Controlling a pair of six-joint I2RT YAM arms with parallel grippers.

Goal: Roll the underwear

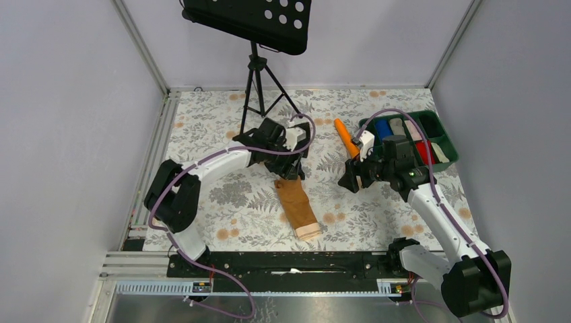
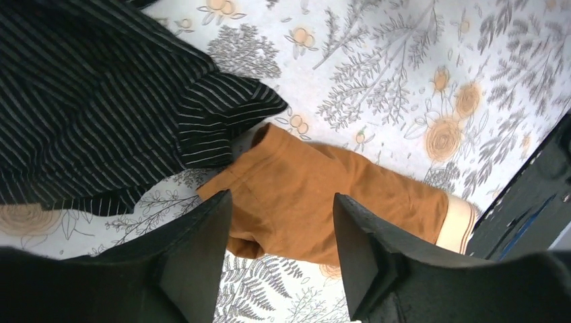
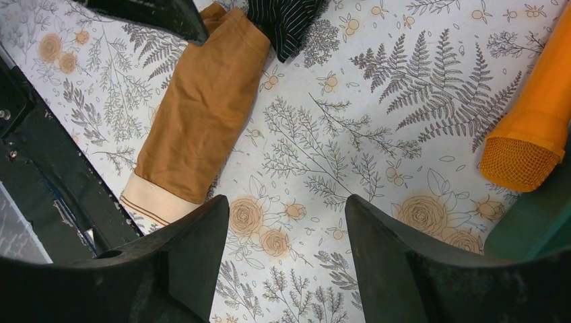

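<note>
The brown underwear lies lengthwise near the table's front, its pale band at the front end. My left gripper hangs over its back end; in the left wrist view its part-open fingers frame the brown cloth, with nothing seen held. Black striped cloth lies touching that back end, partly hidden by the left arm in the top view. My right gripper stands open over bare table, to the right of the underwear.
An orange cylinder lies at back right beside a green divided bin of rolled cloths. A music stand stands at the back. The left side of the table is clear.
</note>
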